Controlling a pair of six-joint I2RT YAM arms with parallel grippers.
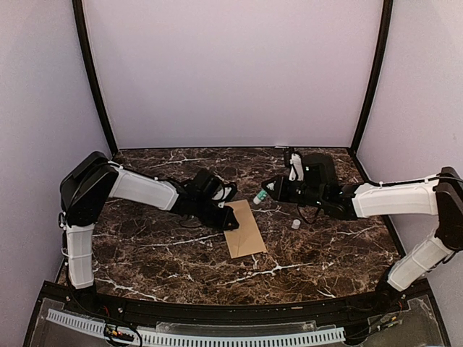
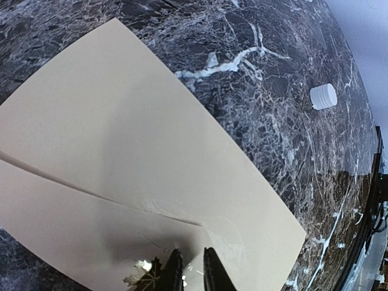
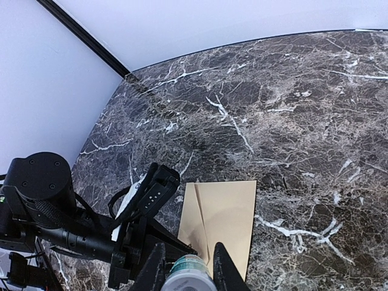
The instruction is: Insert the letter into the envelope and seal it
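A tan envelope (image 1: 249, 238) lies flat on the marble table, its folded flap (image 2: 66, 224) lying down on the left with a seam along its edge. My left gripper is low over the flap's tip, its fingertips close together; whether paper is pinched between them cannot be made out. To the right, clear of the envelope, my right gripper is shut on a glue stick (image 1: 260, 196) with a green and white body, held tilted above the table. No separate letter is visible.
A small white cap (image 1: 296, 224) stands on the table right of the envelope. Bare marble (image 1: 181, 264) lies in front and at the back. Pale walls surround the table.
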